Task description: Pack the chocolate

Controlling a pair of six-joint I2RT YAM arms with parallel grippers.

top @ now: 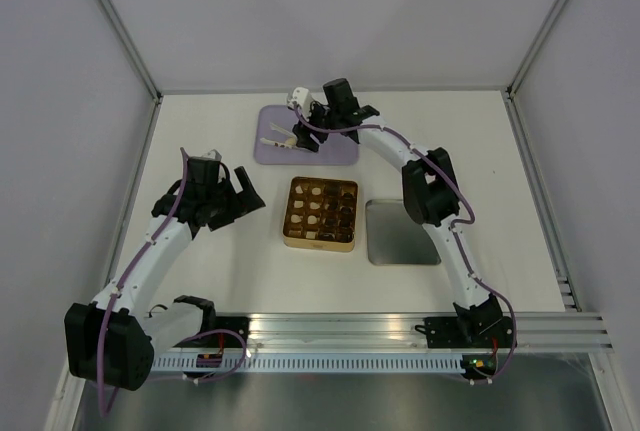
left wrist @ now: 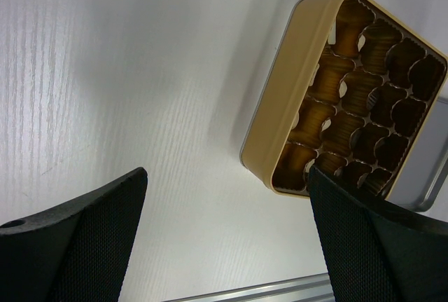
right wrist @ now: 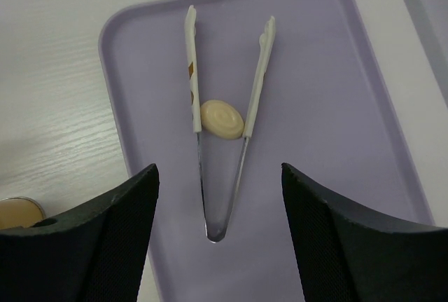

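In the right wrist view a pale oval chocolate (right wrist: 221,118) lies on the purple tray (right wrist: 322,57), between the two white-tipped arms of metal tongs (right wrist: 260,71). My right gripper is open above them, holding nothing. The gold box (top: 320,243) with brown compartments sits at the middle of the table; some compartments hold pale items, too small to identify. My left gripper is open over bare table left of the box.
A grey metal tray (top: 403,241) lies right of the box. Free table shows at the left and at the far right.
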